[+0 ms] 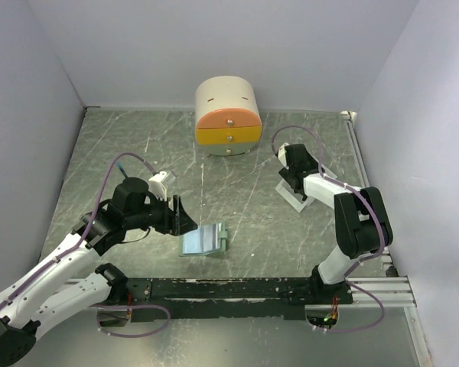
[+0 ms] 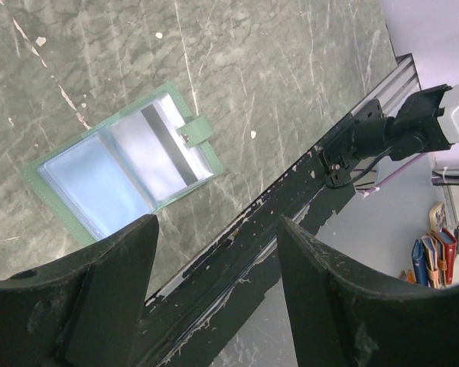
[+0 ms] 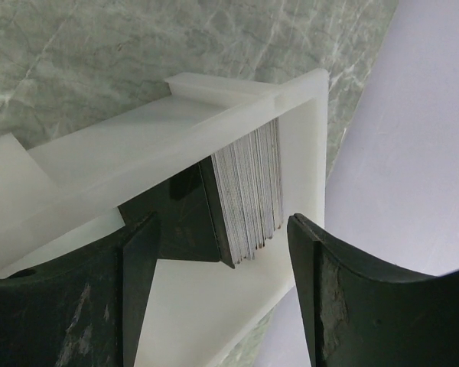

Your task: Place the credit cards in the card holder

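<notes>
A white tray (image 3: 298, 153) on the right of the table holds a row of upright pale cards (image 3: 249, 191) with a dark card (image 3: 172, 218) leaning beside them. My right gripper is open over this tray, with the dark card between and beyond its fingertips. In the top view it hides much of the tray. The green-rimmed card holder (image 1: 203, 239), with clear and pale blue sleeves, lies at the front centre. My left gripper hangs open above it, nothing between its fingers.
A rounded cabinet (image 1: 228, 115) with orange and yellow drawers stands at the back centre. The middle of the table is clear. Walls bound the sides and back, and a black rail (image 1: 214, 287) runs along the front edge.
</notes>
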